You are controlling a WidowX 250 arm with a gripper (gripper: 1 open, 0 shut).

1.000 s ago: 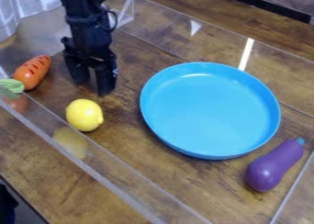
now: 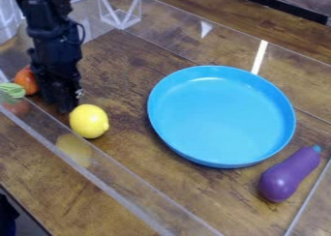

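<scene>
The black gripper is low at the left, beside an orange carrot with a green top, which it partly hides. A yellow lemon lies just to the right of and below the fingers. Whether the fingers are open or shut, or hold anything, is hard to tell in this view.
A large blue plate fills the middle right of the wooden table. A purple eggplant lies at the lower right. Clear walls border the work area. The top middle is clear.
The gripper has moved down and to the left, toward the carrot, which it now partly covers. The lemon, plate and eggplant look unmoved.
</scene>
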